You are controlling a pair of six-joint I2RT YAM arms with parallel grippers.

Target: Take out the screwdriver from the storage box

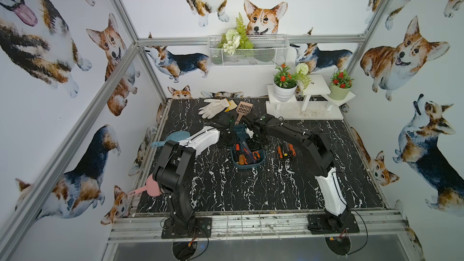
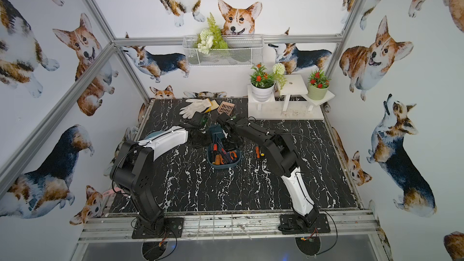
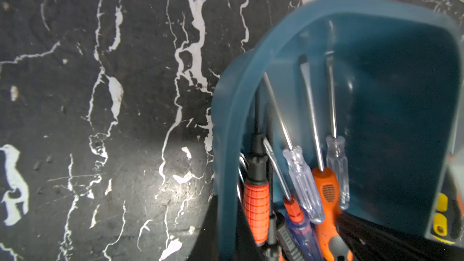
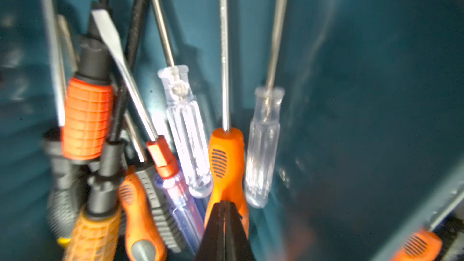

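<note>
In the right wrist view my right gripper is shut, its fingertips pressed together with nothing between them. They overlap the orange-handled screwdriver (image 4: pixel 226 157) from the camera's side, and its lower handle is hidden behind them. That screwdriver lies in the blue storage box (image 3: pixel 406 116), shaft toward the far wall, with a clear-handled screwdriver (image 4: pixel 263 149) on one side and another clear handle (image 4: pixel 188 135) on the other. My left gripper is shut on the box's near-left wall, a dark finger on either side of the rim.
Several more screwdrivers crowd the box's left part, among them a red ribbed handle (image 4: pixel 88 116) and a yellow one (image 4: pixel 94 234). Orange-handled tools (image 1: pixel 279 152) lie on the table right of the box. Gloves (image 1: pixel 215 108) and a spatula (image 1: pixel 244 109) lie behind it.
</note>
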